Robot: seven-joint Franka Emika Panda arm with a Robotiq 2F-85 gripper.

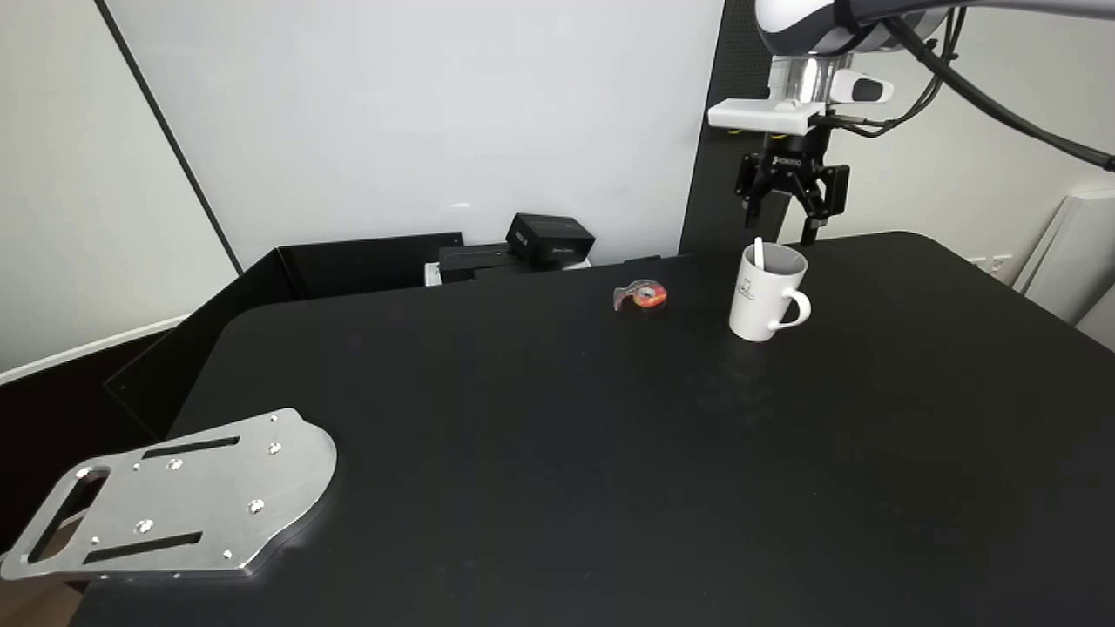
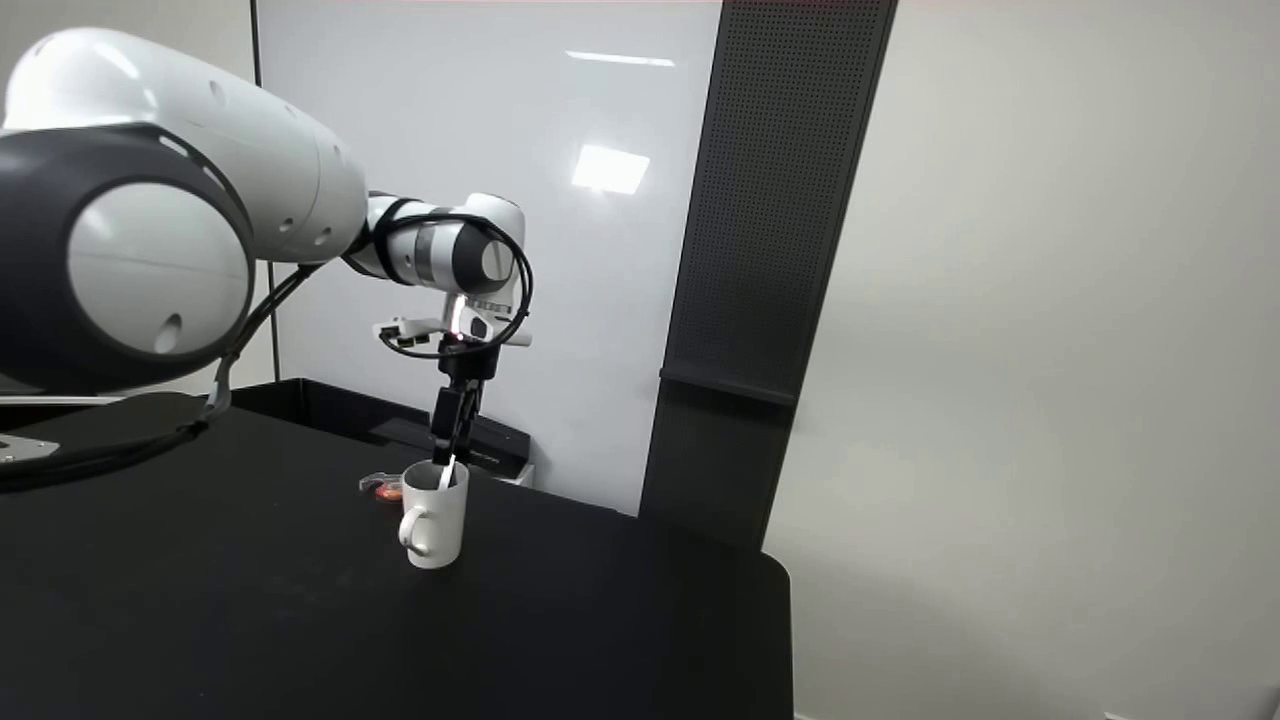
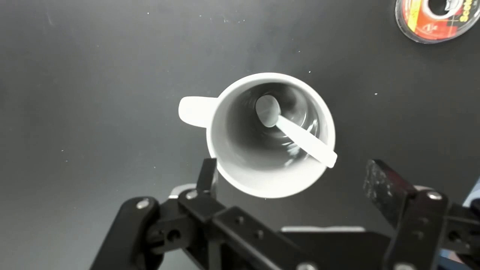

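Note:
A white mug (image 1: 754,304) stands upright on the black table, its handle to the right in exterior view 1. Inside it leans a white spoon (image 3: 308,140), bowl at the bottom and handle end poking over the rim. My gripper (image 1: 780,220) hangs above and just behind the mug, fingers pointing down. In the wrist view its two fingers (image 3: 207,176) are spread wide, and nothing is between them. The mug (image 3: 234,177) lies ahead of the fingertips there, with the spoon's handle end on the side of the right finger.
A red tape dispenser (image 1: 648,297) lies left of the mug. Beyond the back edge sits a black box (image 1: 550,239) in a dark tray. A silver metal plate (image 1: 209,491) occupies the near left corner. The table's middle and right are bare.

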